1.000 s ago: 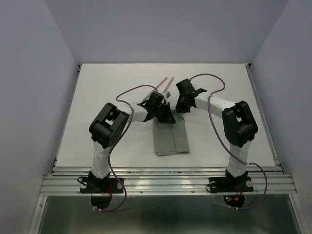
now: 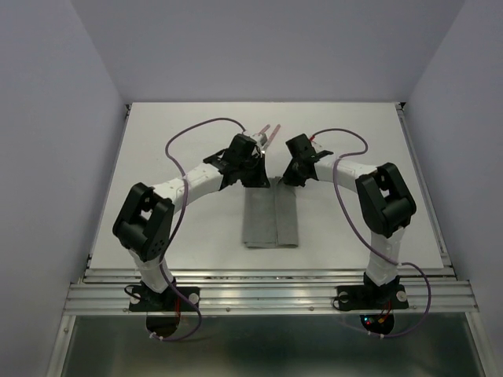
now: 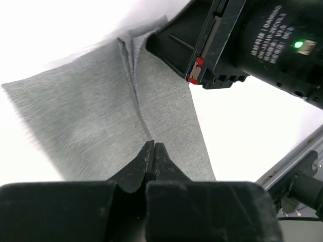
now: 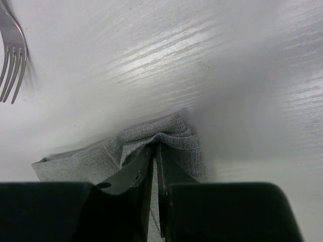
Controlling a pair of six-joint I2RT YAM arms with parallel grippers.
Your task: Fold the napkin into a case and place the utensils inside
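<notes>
The grey napkin [image 2: 259, 220] lies as a narrow upright rectangle at mid-table, a lengthwise seam running down it. At its far right corner my right gripper is shut on a fold of the cloth, which bunches up around the fingertips. My left gripper is shut above the napkin [image 3: 81, 111], and nothing shows between its fingers. Beyond the cloth a fork [image 4: 14, 50] shows partly at the upper left of the right wrist view. Two pink-handled utensils [image 2: 273, 133] lie behind the grippers in the top view, partly hidden.
White table [image 2: 173, 126] is bare on both sides of the napkin and in front of it. Both arms reach in close together over its far end. A metal rail [image 2: 259, 290] runs along the front edge.
My left gripper has moved left and lifted away from the seam area. The right one has shifted slightly toward the front, still at the corner, and the napkin has slid slightly.
</notes>
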